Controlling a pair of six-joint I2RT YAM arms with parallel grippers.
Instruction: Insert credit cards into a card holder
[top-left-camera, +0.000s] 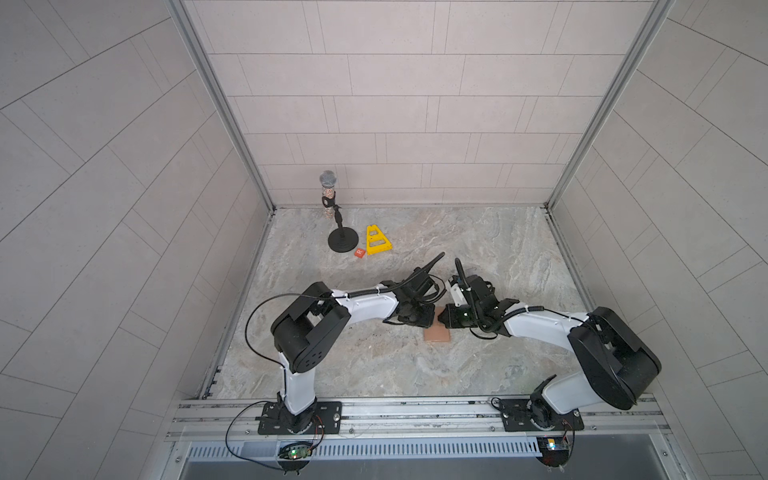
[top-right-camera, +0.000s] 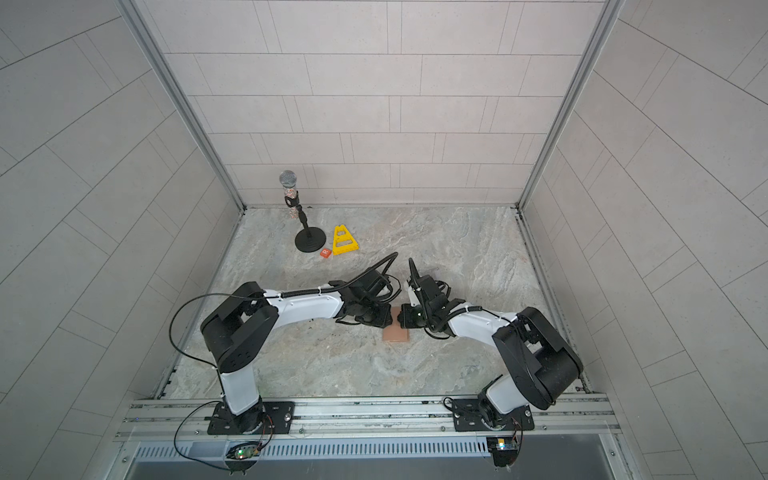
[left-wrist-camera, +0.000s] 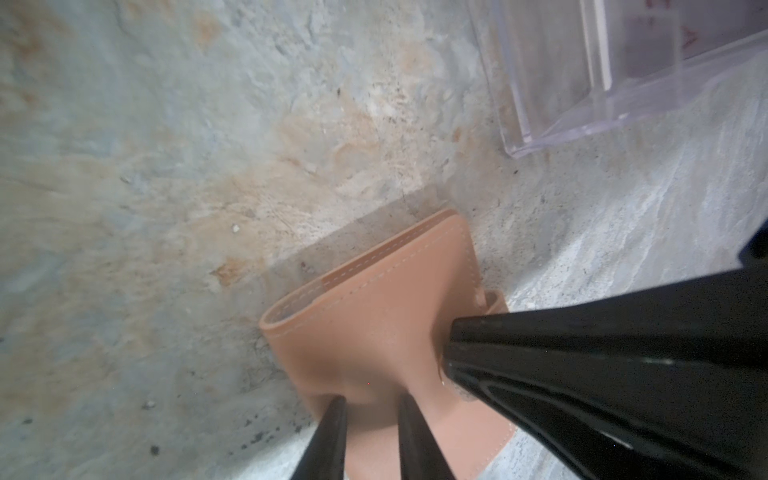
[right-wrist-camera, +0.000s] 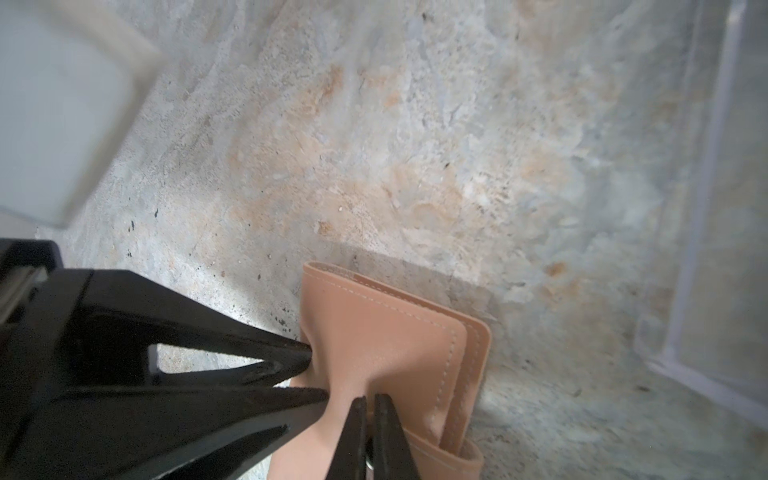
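A tan stitched leather card holder (top-left-camera: 437, 334) lies on the marble surface between both grippers, its slot edge visible in the left wrist view (left-wrist-camera: 376, 288). My left gripper is open over the holder. My right gripper is shut on the holder's edge, at a folded lip near the bottom of the right wrist view. A clear plastic box (left-wrist-camera: 608, 80) appears beyond the holder in the left wrist view. I cannot make out any card clearly.
At the back left stand a microphone on a black stand (top-left-camera: 342, 238), a yellow triangular piece (top-left-camera: 377, 248) and a small red item (top-left-camera: 360, 253). The right and rear parts of the surface are largely clear.
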